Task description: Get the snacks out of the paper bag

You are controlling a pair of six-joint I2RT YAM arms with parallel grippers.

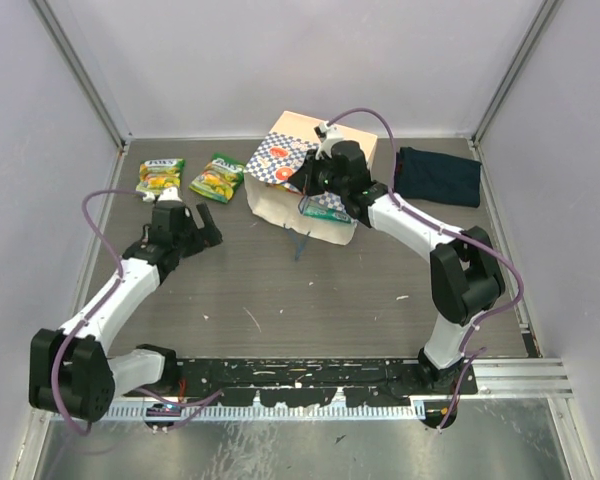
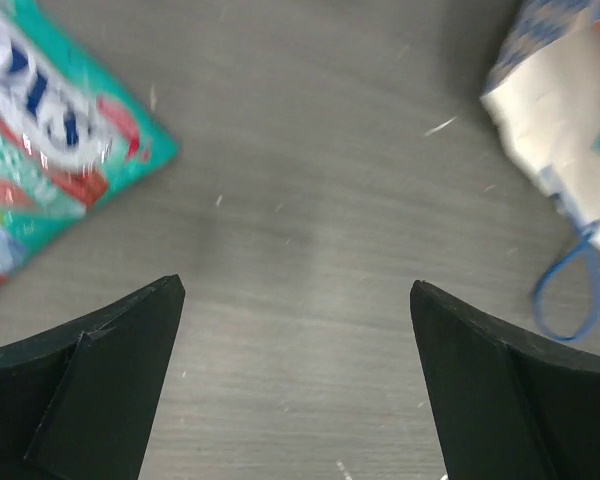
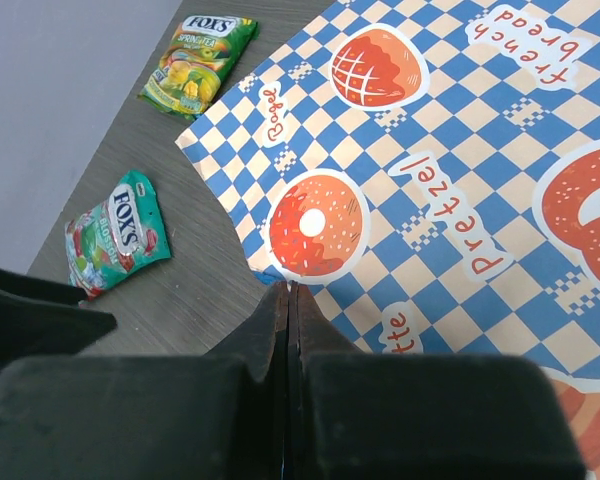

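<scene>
The checked paper bag (image 1: 278,155) lies on the table with a green snack packet showing in its mouth (image 1: 325,213). My right gripper is shut on the bag's printed paper edge. My left gripper stands open above bare table, left of the bag, nothing between its fingers. A green Fox's packet (image 3: 117,235) lies left of the bag, near the left gripper. Two yellow-green packets (image 1: 160,175) lie at the back left.
A folded dark cloth (image 1: 438,178) lies right of the bag. The table front (image 1: 280,310) is clear. Walls border the table at back and sides.
</scene>
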